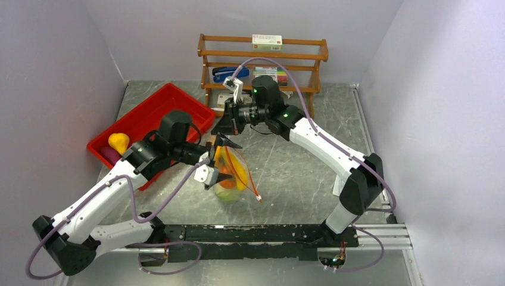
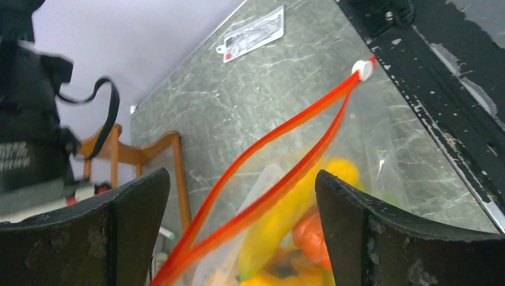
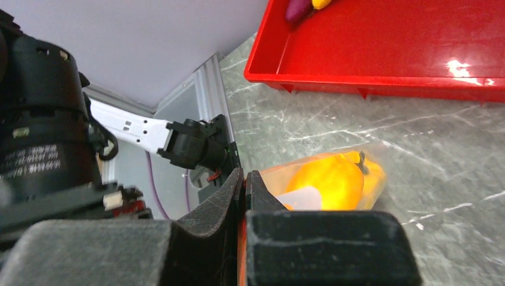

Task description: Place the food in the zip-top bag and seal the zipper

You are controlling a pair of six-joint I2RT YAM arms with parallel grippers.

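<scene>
The clear zip top bag [image 1: 227, 196] stands on the table with food inside: a yellow banana [image 2: 265, 235], a red tomato-like item [image 2: 311, 239] and a yellow-orange pepper [image 3: 333, 179]. Its orange zipper strips [image 2: 262, 142] are apart along their middle, meeting near the white slider [image 2: 363, 70] at the front end. At the far end of the mouth, my right gripper is shut on the zipper edge, with a sliver of orange between its fingers. My left gripper is open, its fingers on either side of the bag's mouth.
The red bin [image 1: 146, 101] at left holds a yellow item [image 1: 119, 142] and a purple item [image 1: 111, 155]. Behind stands a wooden rack [image 1: 262, 55] with boxes and a blue stapler. Table space to the right is clear.
</scene>
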